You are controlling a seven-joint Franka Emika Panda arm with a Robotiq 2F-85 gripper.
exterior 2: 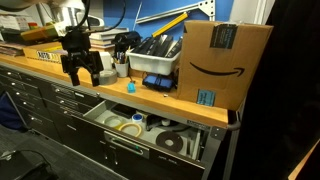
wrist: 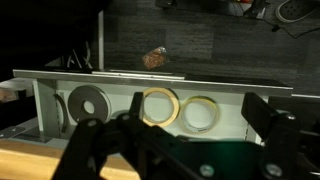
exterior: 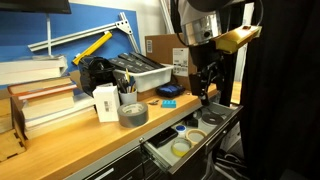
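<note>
My gripper is open, its two black fingers spread apart with nothing between them. An open drawer [exterior: 188,146] lies below it. Inside the drawer, the wrist view shows a tan-rimmed tape roll [wrist: 174,98], a second yellowish roll [wrist: 213,112] and a dark grey disc-like roll [wrist: 97,94] further left. The palm and fingers hide part of the drawer. In exterior view 2 the gripper [exterior 2: 86,80] hangs by the desk's front edge, left of the visible rolls.
On the wooden desk stand a grey tape roll [exterior: 133,115], a pen cup [exterior: 128,97], a white box [exterior: 107,103] and a bin of tools [exterior: 150,78]. A large cardboard box [exterior 2: 219,65] fills the right end. Dark floor [wrist: 215,45] lies beyond the drawer front.
</note>
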